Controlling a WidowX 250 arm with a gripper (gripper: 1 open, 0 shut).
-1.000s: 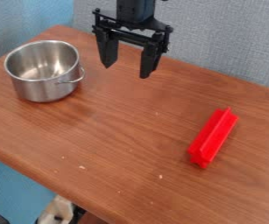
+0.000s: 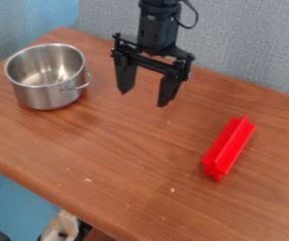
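Observation:
My black gripper [image 2: 147, 87] hangs over the back middle of the wooden table, open, its two fingers wide apart with nothing between them. To its left stands a shiny steel pot [image 2: 45, 80] with a wire handle on its side. A long red object [image 2: 229, 147] lies on the right part of the table, lower than the gripper in the view and apart from it.
The middle and front of the wooden table [image 2: 128, 174] are clear. A grey textured wall [image 2: 253, 42] runs behind it. Below the table's left edge are a blue surface and some small objects at the bottom.
My gripper has moved to the right and down in the view over the last second. The pot and the red object have not moved.

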